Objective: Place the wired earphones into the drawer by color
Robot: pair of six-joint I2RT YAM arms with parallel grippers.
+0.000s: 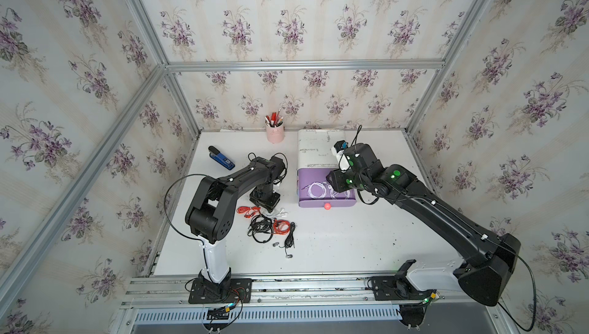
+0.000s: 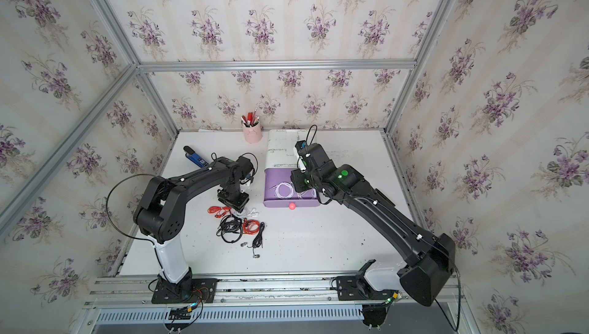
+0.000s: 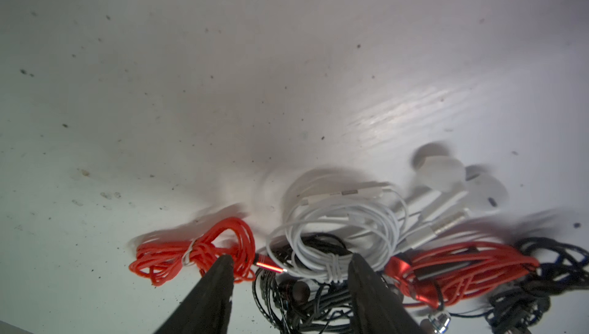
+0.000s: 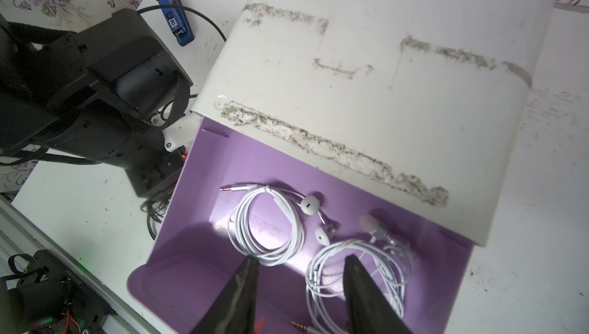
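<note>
My left gripper is open above a coiled white earphone point(image 3: 334, 235), which lies among red earphones point(image 3: 181, 254) and black earphones point(image 3: 530, 285) on the left of the table. The white coil sits between and just beyond the fingertips. The purple drawer point(image 1: 309, 200) holds coiled white earphones point(image 4: 263, 245). My right gripper stands open over the drawer, with nothing seen held between its fingers.
A blue stapler point(image 1: 222, 161) lies at the back left, and a pink pen cup point(image 1: 275, 131) stands at the back. The white drawer housing point(image 4: 368, 88) is behind the drawer. The table's front right is clear.
</note>
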